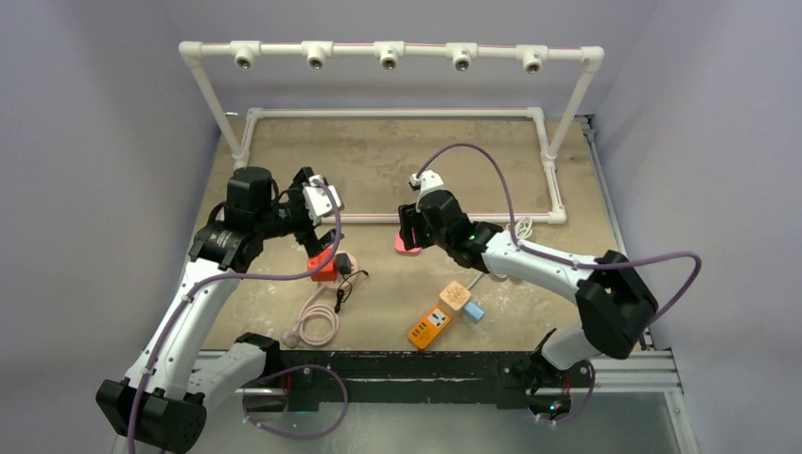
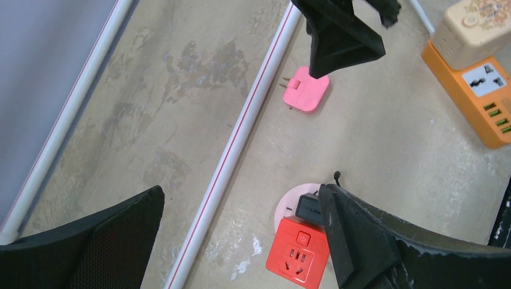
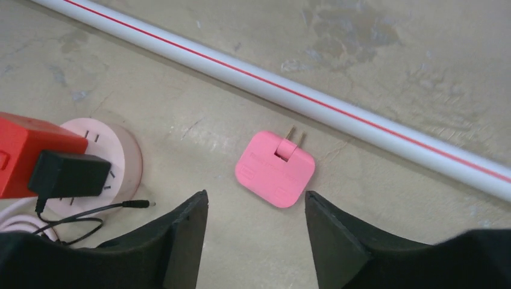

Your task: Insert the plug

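Note:
A pink plug (image 3: pixel 271 171) (image 2: pixel 304 96) lies on the mat with its prongs out, beside the white pipe. My right gripper (image 1: pixel 410 227) is above it, fingers apart, nothing between them. To the left, a red socket cube (image 2: pixel 298 250) (image 1: pixel 320 270) and a black adapter (image 3: pixel 75 174) sit on a round pale power strip (image 3: pixel 123 156). My left gripper (image 1: pixel 322 232) hangs open and empty above and behind them, in front of and over the pipe.
An orange power strip (image 1: pixel 427 329) with a wooden-looking cube (image 1: pixel 455 297) lies at the front right, by a blue block (image 1: pixel 475 312). A white pipe frame (image 1: pixel 388 113) borders the back; a rail with fittings (image 1: pixel 426 51) stands higher. The back middle is fairly clear.

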